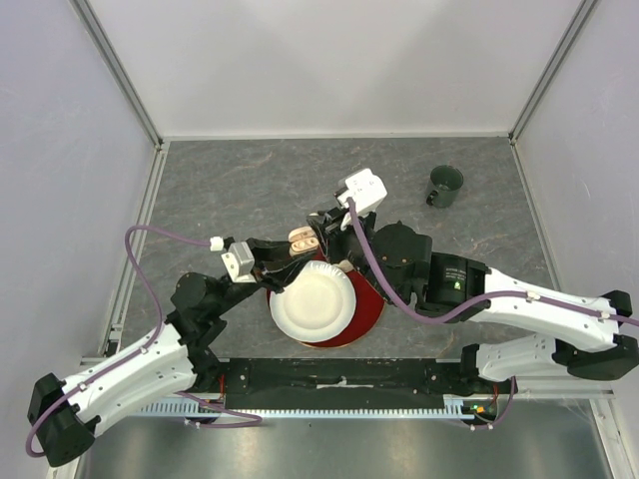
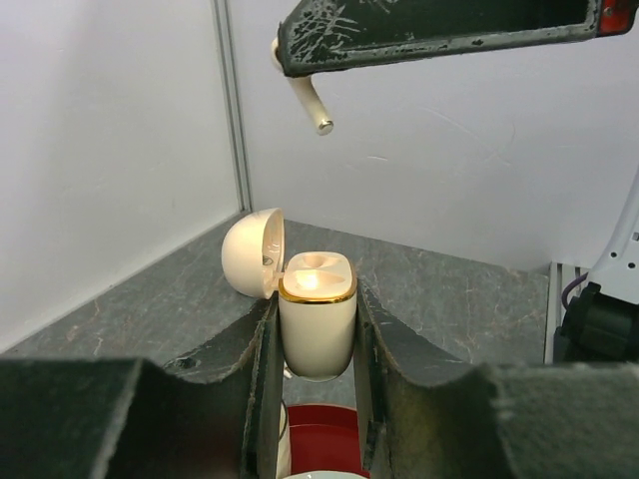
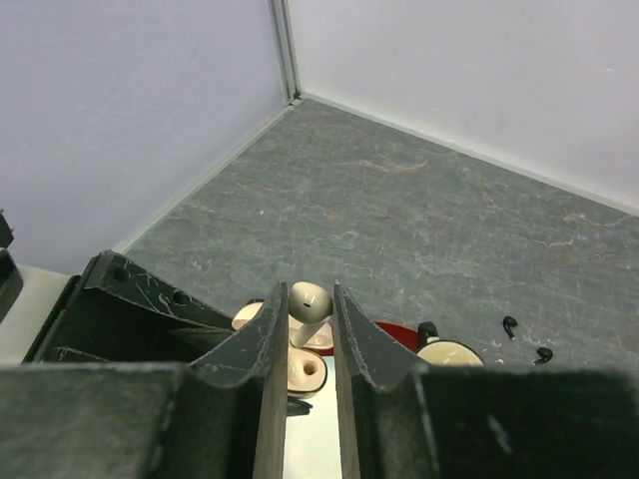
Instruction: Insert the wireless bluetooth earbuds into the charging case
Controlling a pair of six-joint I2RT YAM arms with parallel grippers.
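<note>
A cream charging case (image 2: 318, 334) with a gold rim is held upright by my left gripper, shut on its sides. Its rounded lid (image 2: 250, 254) is swung open, and recesses show in its top. My right gripper is shut on a white earbud (image 3: 311, 302), whose stem points down. In the left wrist view, that earbud's stem (image 2: 312, 104) hangs above the case and clear of it. From the right wrist, a round socket (image 3: 310, 368) in the case appears below the bud. The top view shows both grippers close together, with the earbud hidden there.
Below the grippers a white plate (image 1: 313, 301) overlaps a red one (image 1: 368, 311). A cream, black-handled object (image 3: 449, 352) is beside them. Two small black pieces (image 3: 509, 324) lie on the grey table. A dark green mug (image 1: 444, 186) stands far right; the back is clear.
</note>
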